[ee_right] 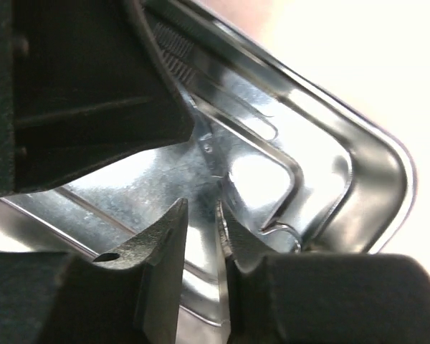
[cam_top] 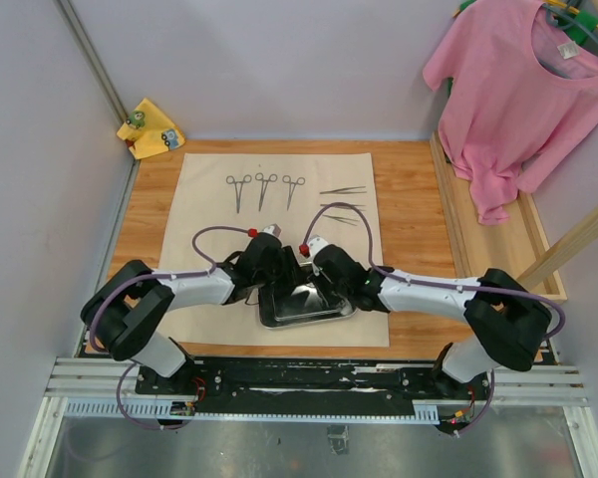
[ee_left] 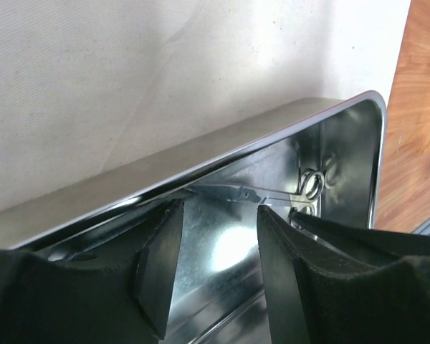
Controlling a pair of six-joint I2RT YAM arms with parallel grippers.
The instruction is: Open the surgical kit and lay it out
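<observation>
A steel tray [cam_top: 304,314] sits on the cream cloth [cam_top: 209,324], both grippers over it. Forceps clamps [cam_top: 266,189] and tweezers [cam_top: 342,190] lie in rows above it on the cloth. In the left wrist view, scissors [ee_left: 312,183] lie along the tray's inner wall; my left gripper is part open above them, part of them visible between its fingers. My right gripper is part open low in the tray, over the scissors running between and behind its fingertips; whether it grips cannot be told. A black gripper body hides part of that view.
A wooden box [cam_top: 454,219] with a pink shirt [cam_top: 518,90] above stands at the right. A yellow cloth [cam_top: 149,129] lies at the back left. Bare wood borders the cream cloth.
</observation>
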